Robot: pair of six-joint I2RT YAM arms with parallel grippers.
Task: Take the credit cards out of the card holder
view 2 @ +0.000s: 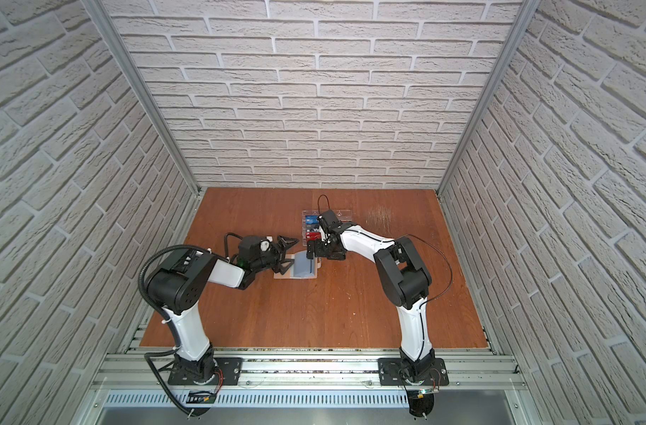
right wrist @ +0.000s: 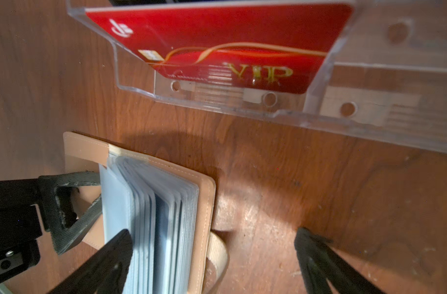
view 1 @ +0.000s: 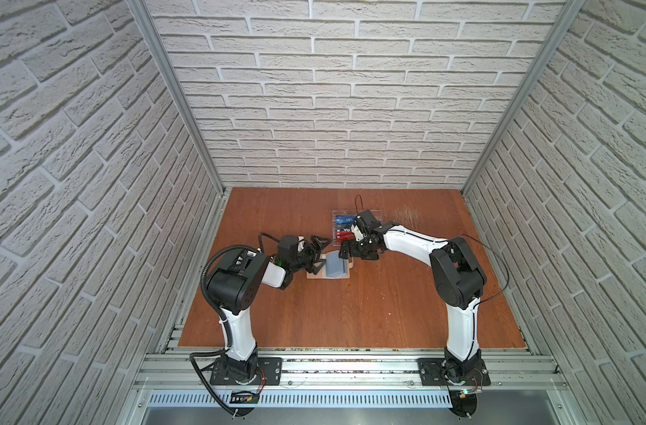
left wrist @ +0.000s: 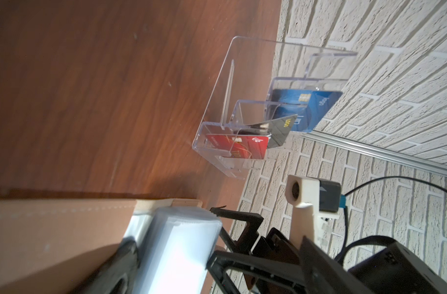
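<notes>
The open card holder [right wrist: 209,196] lies on the table, tan-covered with a fan of clear sleeves [right wrist: 135,196]. Between the sleeves shows a dark blue strip [right wrist: 161,235]; whether it is a card cannot be told. At the holder's left side, my left gripper [view 1: 324,255] is open; one of its fingers [right wrist: 83,225] reaches over the tan cover beside the pages in the right wrist view. My right gripper also stands open, one finger over the sleeves and the other above bare wood, nothing held. Behind are a red VIP card [right wrist: 218,44], a grey card [left wrist: 283,129] and a blue card [left wrist: 309,105].
Those cards stand in separate slots of a clear plastic organiser [left wrist: 211,105] close behind the holder and right gripper. Its right portion looks empty. Wide bare table [view 1: 400,311] lies to the front and right. A thin cable [left wrist: 409,178] loops above the right wrist.
</notes>
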